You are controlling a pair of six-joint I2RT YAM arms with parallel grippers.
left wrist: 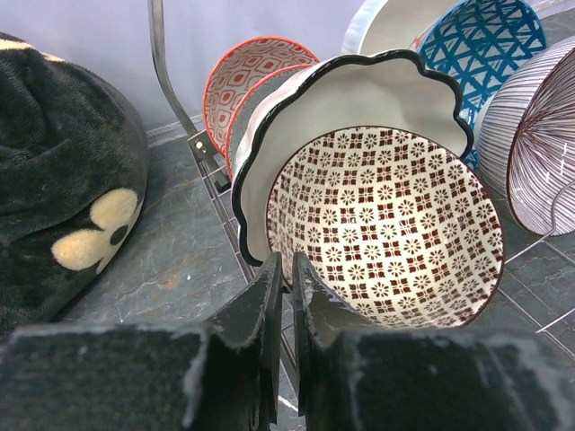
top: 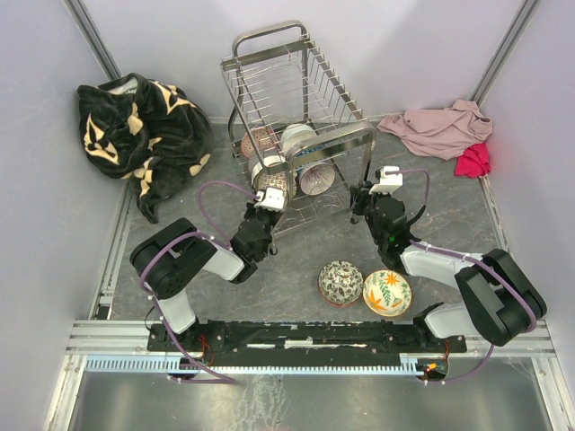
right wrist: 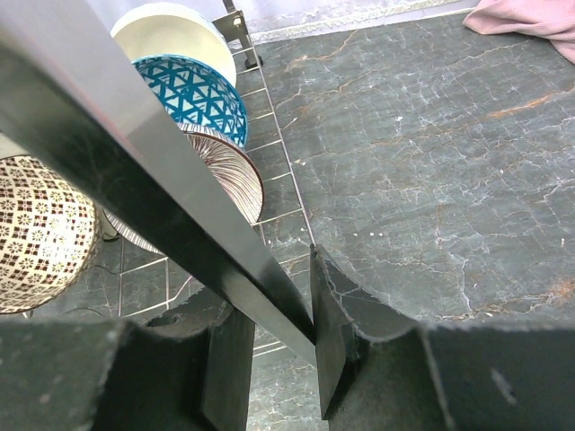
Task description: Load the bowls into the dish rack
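Note:
Several bowls stand tilted in the lower tier of the metal dish rack (top: 269, 63). In the left wrist view my left gripper is shut on the rim of the brown flower-grid bowl (left wrist: 386, 224), beside a wavy-rimmed white bowl (left wrist: 404, 103). A striped bowl (right wrist: 229, 180) and blue bowl (right wrist: 189, 90) sit to its right. My right gripper is at a steel post (right wrist: 180, 193) of the rack's right front, the post between its fingers. A patterned bowl (top: 340, 282) and an orange-flowered bowl (top: 387, 293) lie on the counter in front.
A dark fleece blanket (top: 135, 135) lies at the back left, pink cloth (top: 431, 130) and red cloth (top: 472, 162) at the back right. The counter between the arms has two bowls on it.

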